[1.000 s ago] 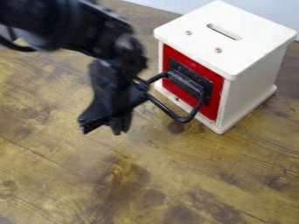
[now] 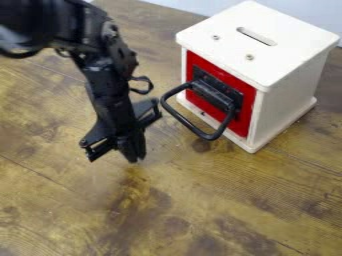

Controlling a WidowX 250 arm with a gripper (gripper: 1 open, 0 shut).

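My gripper (image 2: pixel 134 154) hangs low over the wooden table, left of a white box (image 2: pixel 262 48) with a red front (image 2: pixel 241 119). It is shut, with nothing visible between its fingers. A black panel (image 2: pixel 214 87) on the red front carries a black U-shaped handle (image 2: pixel 201 133), which sticks out toward the left and lies clear of my fingertips. The box's top has a slot and small round fittings.
The wooden table (image 2: pixel 174 215) is bare across the foreground and to the left of the arm. The box occupies the upper right, with a pale background behind it at the corner.
Over the last second the arm has shifted left, away from the handle. The box stands in the same place.
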